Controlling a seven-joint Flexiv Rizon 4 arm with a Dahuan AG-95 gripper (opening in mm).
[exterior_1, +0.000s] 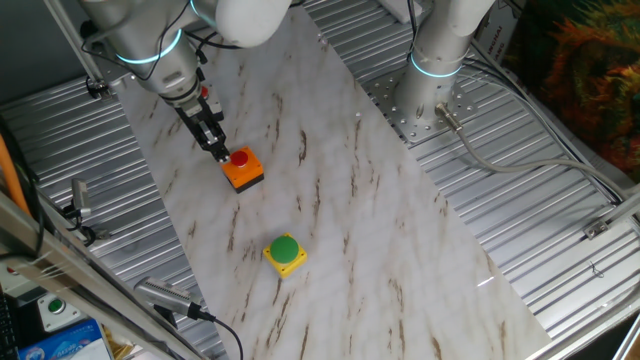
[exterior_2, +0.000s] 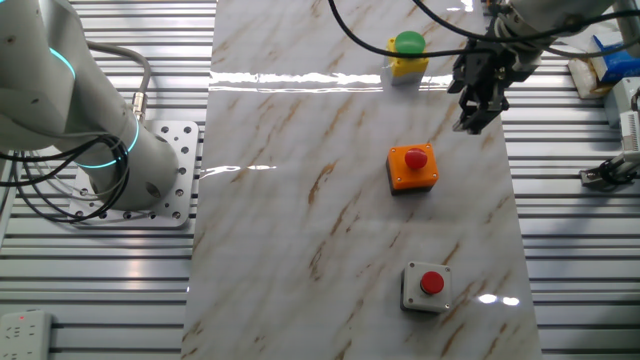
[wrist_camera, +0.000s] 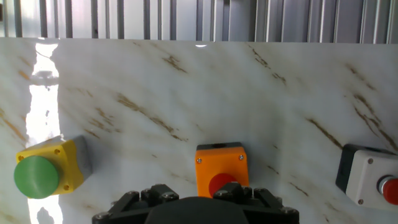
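Observation:
An orange box with a red button (exterior_1: 238, 158) sits on the marble-patterned table, and the black fingertips of my gripper (exterior_1: 222, 156) appear beside that button in exterior view 1. From the opposite side, the gripper (exterior_2: 472, 122) shows above the table, up and right of the orange box (exterior_2: 412, 178). In the wrist view, dark finger parts (wrist_camera: 160, 194) cover the lower edge of the orange box (wrist_camera: 221, 165). Whether the fingers are open or shut cannot be made out. A yellow box with a green button (wrist_camera: 46, 171) and a pale grey box with a red button (wrist_camera: 372, 180) stand on either side.
The marble-patterned table (exterior_1: 370, 270) is otherwise clear. A robot base (exterior_2: 150, 175) is bolted to the slatted metal surface beside it. A cabled silver device (exterior_1: 165, 297) lies at the table's other edge. Dark cables (exterior_2: 440, 50) cross above the yellow box.

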